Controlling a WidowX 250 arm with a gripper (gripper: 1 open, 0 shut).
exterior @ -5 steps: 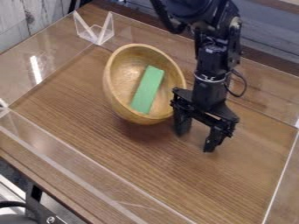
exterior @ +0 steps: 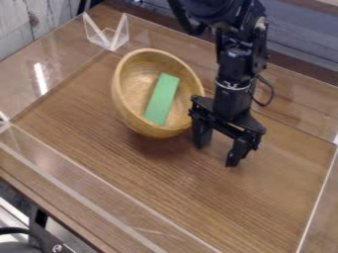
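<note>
A tan bowl [exterior: 132,84] lies tilted on the wooden table [exterior: 145,198], with a green block [exterior: 162,99] inside it. My black gripper [exterior: 218,138] is low over the table just right of the bowl, its fingers apart and open, with nothing visible between them. Its left finger is at or very near the bowl's rim; whether it touches is unclear.
A clear plastic container [exterior: 109,34] stands at the back left. The front and right of the table are bare. A dark object [exterior: 14,240] shows at the bottom left corner.
My gripper has shifted slightly left and up in the view. The bowl sits a little further left than before, with the green block still in it.
</note>
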